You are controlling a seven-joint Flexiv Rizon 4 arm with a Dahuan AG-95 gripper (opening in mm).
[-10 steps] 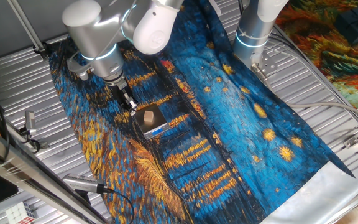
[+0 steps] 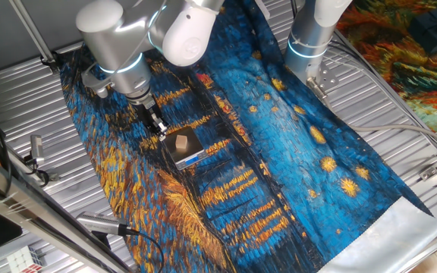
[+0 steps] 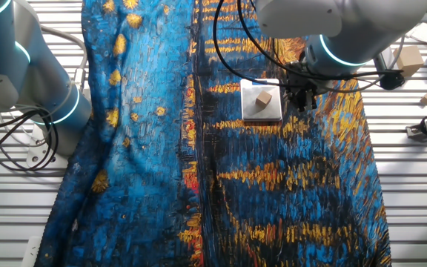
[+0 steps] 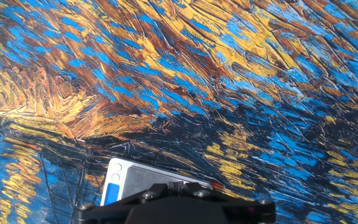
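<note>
A small tan wooden block (image 2: 181, 142) (image 3: 263, 99) rests near the middle of a flat digital scale (image 2: 193, 156) (image 3: 251, 113). Beside the scale, off one edge, my gripper (image 2: 161, 135) (image 3: 301, 98) hangs low with a gap between it and the block. In the wrist view the gripper looks shut, its dark fingers together at the centre and nothing visible between them. That view shows the far part of the scale (image 4: 132, 176) with its buttons and blue display; the gripper covers the rest, and the block is hidden there.
A painted cloth (image 2: 294, 144) with slight folds covers the slatted table, clear around the scale. My arm's base (image 2: 309, 49) stands on the far side. A camera (image 2: 103, 224) and a puzzle cube (image 2: 25, 260) sit off the cloth; black cables (image 3: 232, 63) hang by my arm.
</note>
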